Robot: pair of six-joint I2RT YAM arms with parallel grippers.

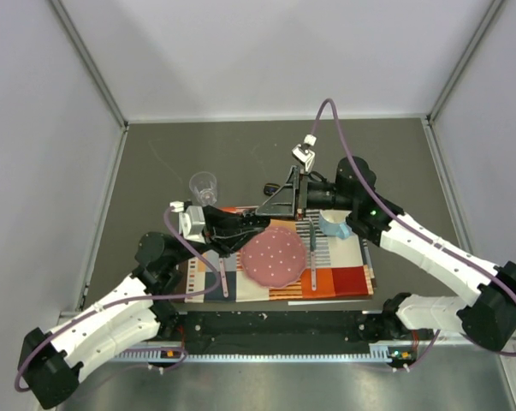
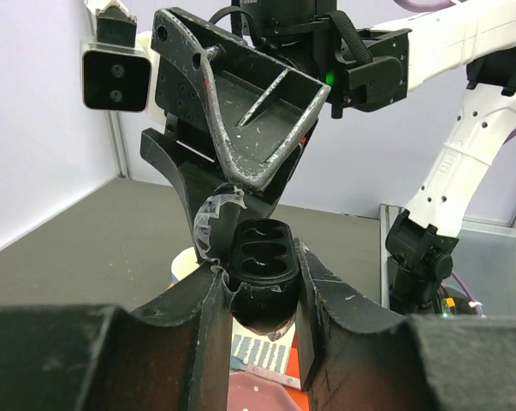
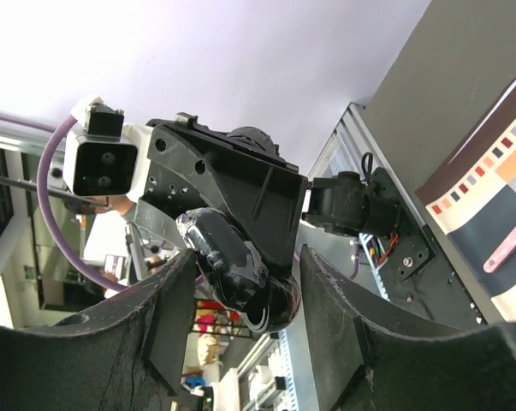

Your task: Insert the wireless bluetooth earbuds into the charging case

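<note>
A black charging case with oval hollows on its upper face stands upright between the fingertips of my left gripper, which is shut on it. Seen from my right wrist, the glossy case lies just beyond the fingers of my right gripper, which stand apart. No earbud can be made out between them. In the top view both grippers meet above the mat, and their tips cover most of the case. A small black object lies on the table behind them, partly covered by my right gripper.
Below the grippers a pink dotted plate rests on a patterned mat. A clear glass stands at the left, a light-blue cup at the right. Bare table lies free at the back.
</note>
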